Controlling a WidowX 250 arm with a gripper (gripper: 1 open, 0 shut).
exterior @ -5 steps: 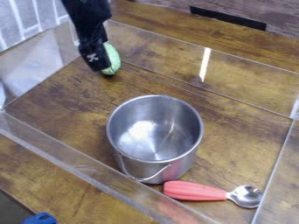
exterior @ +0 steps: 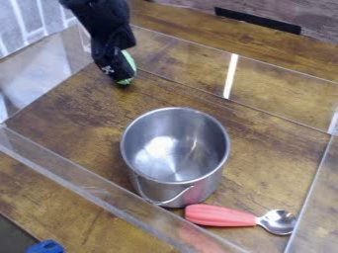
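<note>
My black gripper (exterior: 117, 65) hangs at the upper left, over a light green oval object (exterior: 126, 79) that it mostly hides; whether it touches that object I cannot tell. A steel pot (exterior: 175, 158) with a wire handle stands in the middle of the clear-walled box. A spoon with a pink handle (exterior: 218, 215) and metal bowl lies in front of it to the right.
Clear walls (exterior: 93, 198) surround the wooden floor of the box. The floor left of and behind the pot is bare except for the green object. A blue object (exterior: 43, 247) sits outside at the bottom left.
My gripper has shifted right, over the green object, covering more of it than about a second ago. The pot and spoon have not moved.
</note>
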